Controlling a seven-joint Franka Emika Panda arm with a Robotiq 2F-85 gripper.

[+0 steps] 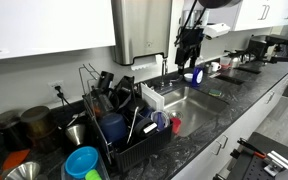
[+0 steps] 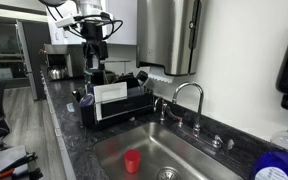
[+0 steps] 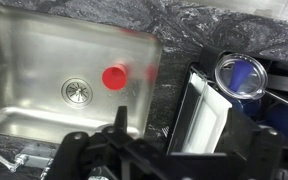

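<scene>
My gripper is open and empty, high above the counter. In the second exterior view the gripper hangs over the dish rack's near end. The first exterior view shows the gripper in the air, well clear of everything below. A red cup stands in the steel sink, close to its rack-side wall; the second exterior view shows the red cup upright. Beside the sink, the black dish rack holds dark mugs and cups, a white rectangular plate and a clear lid.
A tall faucet rises behind the sink. Left of the rack are a blue bowl and large pots. A water jug stands at the right. Most of the sink floor is bare.
</scene>
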